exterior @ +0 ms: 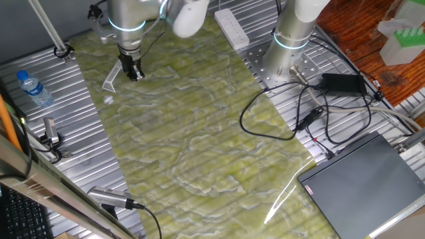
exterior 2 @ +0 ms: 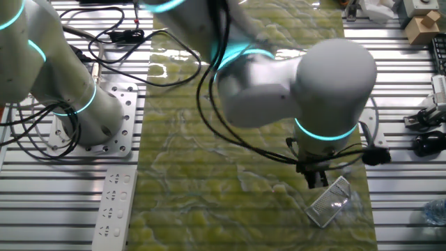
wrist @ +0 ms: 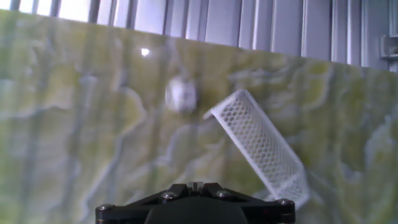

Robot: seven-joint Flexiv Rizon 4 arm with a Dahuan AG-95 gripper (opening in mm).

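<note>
A small ball (wrist: 181, 94), blurred white, is on the green marbled mat, apart from the white mesh goal frame (wrist: 258, 143) and to the left of its far end in the wrist view. In exterior view 1 the ball (exterior: 108, 99) is close to the mat's left edge, just below the goal frame (exterior: 110, 85). My black gripper looks shut, its fingertips together with nothing showing between them. From exterior view 1, the gripper (exterior: 137, 76) hangs low over the mat, right of the goal frame. I cannot make out the ball in exterior view 2.
Past the mat's edge lies ribbed metal decking (wrist: 249, 25). A water bottle (exterior: 34, 89) stands on it at the left. A power strip (exterior: 232, 28) and looped black cables lie near the arm's base; a laptop (exterior: 365, 182) is at lower right. The mat's middle is clear.
</note>
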